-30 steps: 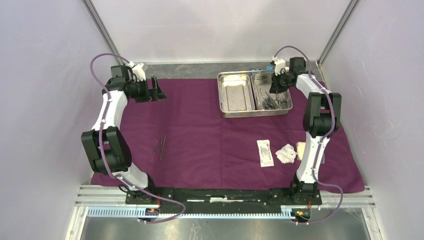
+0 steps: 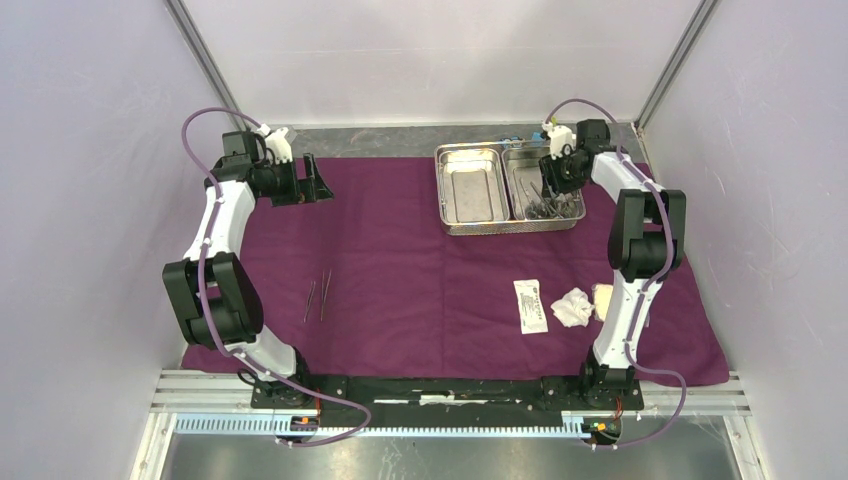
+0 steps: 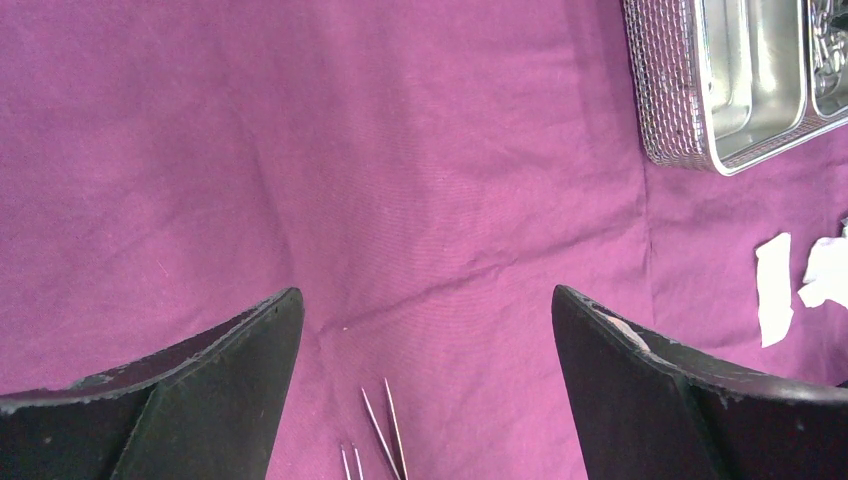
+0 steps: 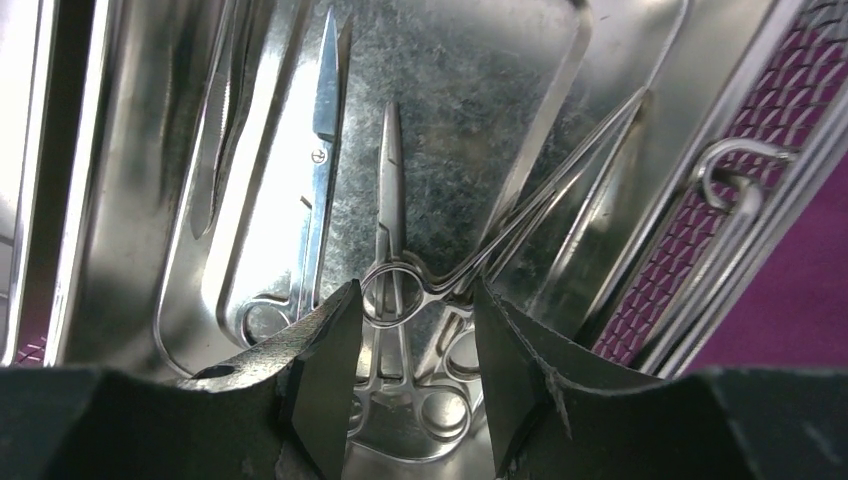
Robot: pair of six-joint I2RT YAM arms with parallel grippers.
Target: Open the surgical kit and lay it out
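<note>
A metal tray [image 2: 470, 228] with two compartments stands at the back right of the purple cloth. Its left compartment [image 2: 474, 186] is empty; the right one holds several scissor-like instruments and, along its left side, tweezers [image 4: 208, 150]. Over that right compartment my right gripper is open. A ring handle [image 4: 393, 294] of one clamp appears between its fingertips, not gripped. Blue-tinted scissors [image 4: 320, 150] and a straight clamp [image 4: 391, 165] lie just beyond. My left gripper hangs open and empty above bare cloth at the back left.
Several thin instruments [image 2: 324, 296] lie on the cloth at the front left. A white packet [image 2: 531, 306], crumpled gauze [image 2: 573, 308] and a pale yellowish item [image 2: 602, 301] lie at the front right. The cloth's middle [image 2: 400, 270] is clear.
My right gripper has shifted slightly within the tray's right compartment. The left arm and the items on the cloth stay where they were.
</note>
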